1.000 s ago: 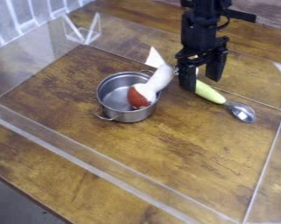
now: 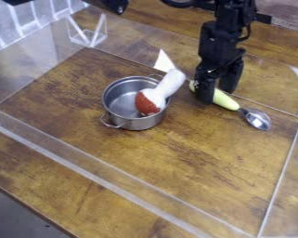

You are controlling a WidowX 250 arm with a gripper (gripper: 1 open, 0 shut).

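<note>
My black gripper (image 2: 217, 80) stands open at the upper right, low over a pale green spoon-like utensil (image 2: 222, 100) with a metal head (image 2: 255, 120). One finger reaches down beside the handle's upper end; whether it touches is unclear. A steel pot (image 2: 120, 96) at centre-left holds a white-handled tool with a red head (image 2: 149, 102), its handle resting over the rim toward the upper right.
The wooden table (image 2: 126, 177) is clear at the front and left. Transparent strips or panels border the work area. A white triangular piece stands behind the pot.
My gripper has moved down toward the green handle and slightly right over the last second. The pot and utensils look unmoved.
</note>
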